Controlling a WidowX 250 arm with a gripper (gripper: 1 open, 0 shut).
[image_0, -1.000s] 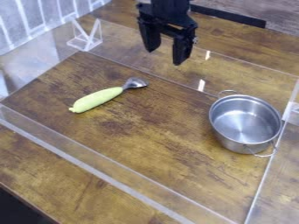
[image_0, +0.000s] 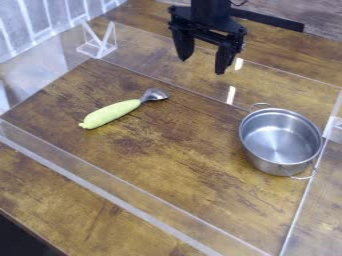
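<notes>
My gripper (image_0: 206, 52) hangs at the top centre, dark, its fingers apart and pointing down, above the back of the clear-walled work area with nothing visible between them. A pale yellow-green corn cob (image_0: 114, 113) lies on the wooden surface at left. At its upper right end sits a metal spoon-like utensil (image_0: 152, 95), partly beside or under it. A steel pot (image_0: 278, 142) with thin side handles stands at the right.
Transparent low walls edge the wooden table (image_0: 174, 190). A clear plastic fixture (image_0: 96, 42) stands at the back left corner. The middle and front of the table are bare.
My gripper has shifted slightly right across the last second. The corn cob, utensil and pot have not moved.
</notes>
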